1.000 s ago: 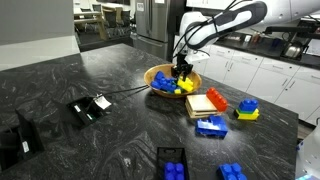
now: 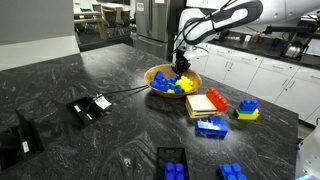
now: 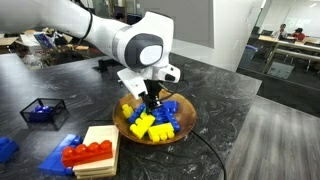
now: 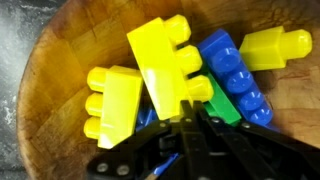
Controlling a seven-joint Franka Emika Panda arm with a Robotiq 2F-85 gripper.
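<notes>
The wooden bowl (image 4: 62,75) holds several yellow and blue toy bricks and a green brick (image 4: 222,100). Over the bowl, my gripper points down among the bricks. A large yellow brick (image 4: 160,65) lies directly in front of the fingertips in the wrist view, overlapping the others. Whether the fingers grip it or merely touch it is unclear. To its left is another yellow brick (image 4: 118,105); a blue brick (image 4: 235,72) and a small yellow brick (image 4: 275,48) lie to its right. In exterior view 2 the gripper (image 3: 150,97) reaches down into the bowl.
Near the bowl are a light wooden block (image 2: 200,103), a red brick (image 2: 217,98) and a blue piece (image 2: 212,126). Farther off stand a blue-and-yellow stack (image 2: 247,109), a black tray (image 2: 171,152) and a black device (image 2: 88,107).
The gripper has risen slightly over the bowl. A yellow brick that showed at its fingertips a second ago now sits lower among the other bricks.
</notes>
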